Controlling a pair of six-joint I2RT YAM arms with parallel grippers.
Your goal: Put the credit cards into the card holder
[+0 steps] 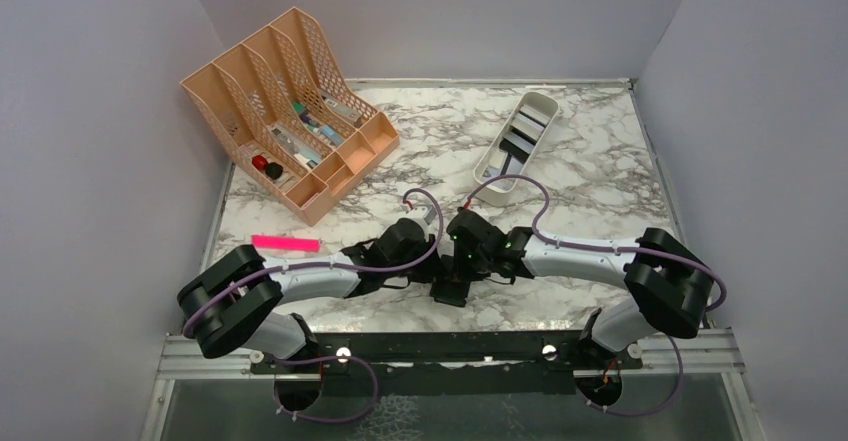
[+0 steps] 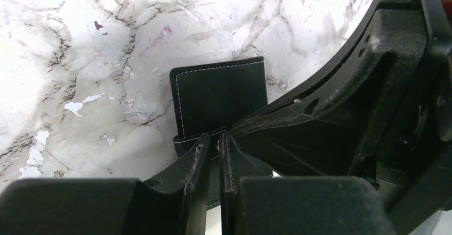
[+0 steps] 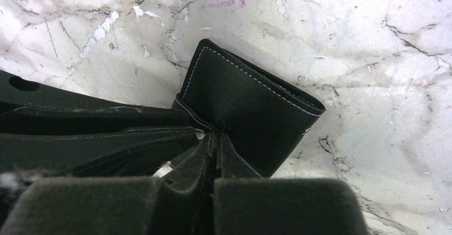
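Observation:
The black card holder [image 1: 450, 294] lies on the marble table between the two arms, largely covered from above. In the left wrist view its stitched panel [image 2: 221, 94] shows, with a pocket edge running across to the fingertips. My left gripper is a little open at that edge, a narrow gap between its fingers. My right gripper is shut at the same pocket edge; whether the thin edge is pinched between its tips is hidden. The two grippers nearly touch. In the right wrist view a folded side of the holder [image 3: 250, 102] stands slightly apart.
A pale tray [image 1: 483, 189] holding several cards or flat pieces stands behind the right arm. An orange compartment organizer [image 1: 315, 204] with small items is at the back left; a pink strip [image 1: 286, 243] lies before it. The table's back middle is clear.

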